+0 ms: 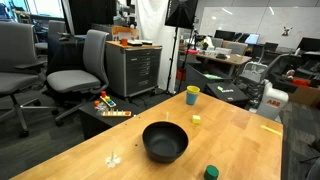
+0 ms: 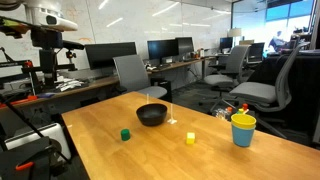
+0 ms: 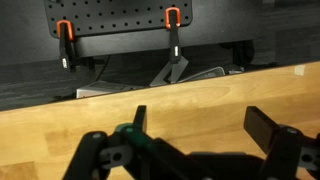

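My gripper stands open in the wrist view, its two dark fingers wide apart over the wooden table edge with nothing between them. On the table (image 2: 200, 165) sits a black bowl (image 2: 152, 114), its inside looking empty. A small green cylinder (image 2: 126, 134) is near the bowl, apart from it. The yellow block (image 2: 190, 138) lies in the open. Farther along stands a cup in blue and yellow (image 2: 243, 130). Of these objects, only the green cylinder appears in the wrist view, partly hidden by the left finger.
A dark pegboard with orange-handled clamps (image 3: 172, 17) lies beyond the table edge in the wrist view. Colourful small items (image 1: 105, 102) sit on a dark box at the table's far side. Office chairs (image 1: 85, 65) stand beyond. Much of the tabletop is bare.
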